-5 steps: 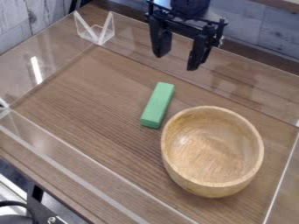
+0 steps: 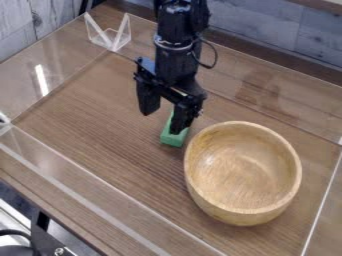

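My black gripper (image 2: 167, 100) hangs over the middle of the wooden table, its lower parts partly in front of a green block (image 2: 174, 136). It is open, with nothing seen held; the block's upper end is hidden behind it. A tan bowl (image 2: 242, 180) sits just right of and below the block.
The table (image 2: 80, 130) is clear to the left. A clear V-shaped stand is at the back left. Grey wood-panelled walls run along the back and left edge.
My gripper has come down and forward from the back of the table to above the green block, now covering its upper end.
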